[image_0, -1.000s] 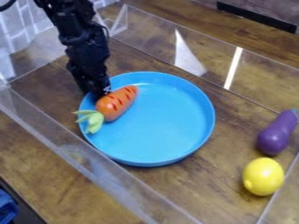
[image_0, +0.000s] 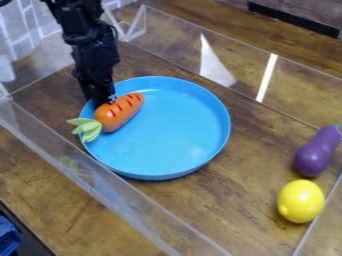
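A blue plate (image_0: 167, 135) lies on the wooden table, with a toy carrot (image_0: 118, 112) at its upper left, its green leaves resting over the plate's left rim. The black gripper (image_0: 96, 98) comes down from the top left and reaches the plate's upper-left edge, just behind the carrot. Its fingers are dark and partly hidden by the carrot, so their spread and what lies between them are unclear.
A purple eggplant (image_0: 315, 152) and a yellow lemon (image_0: 301, 201) lie right of the plate. Clear walls surround the work area. A dark blue object sits at the bottom-left corner. Bare table lies behind and right of the plate.
The plate and carrot have shifted leftward by a small amount. The gripper has moved slightly left with them.
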